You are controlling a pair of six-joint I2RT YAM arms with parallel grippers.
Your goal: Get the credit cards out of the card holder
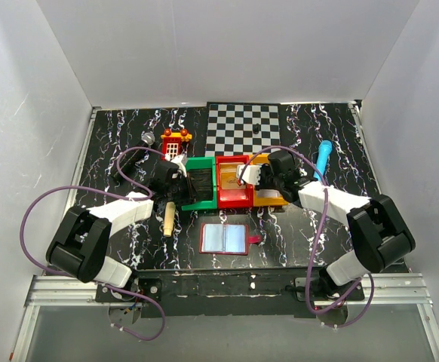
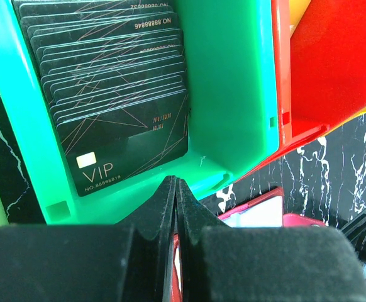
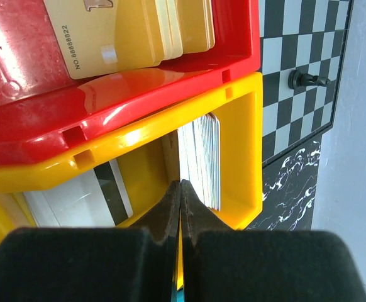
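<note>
A red-edged card holder (image 1: 225, 239) lies spread open at the front of the table, its two clear panels facing up; a corner of this card holder (image 2: 261, 211) shows in the left wrist view. No card is distinct in its panels. Above the near end of the green bin (image 2: 258, 75), my left gripper is shut with nothing between its fingers. My right gripper is also shut, its tips at the yellow bin (image 3: 249, 132), close to a stack of white cards (image 3: 202, 157). No card is clearly visible between those tips.
Black cards (image 2: 126, 119) fill the green bin, and gold cards (image 3: 107, 38) lie in the red bin (image 3: 233, 38). A chessboard (image 1: 242, 128) is behind the bins. A microphone (image 1: 135, 154) lies left; a blue object (image 1: 324, 157) lies right.
</note>
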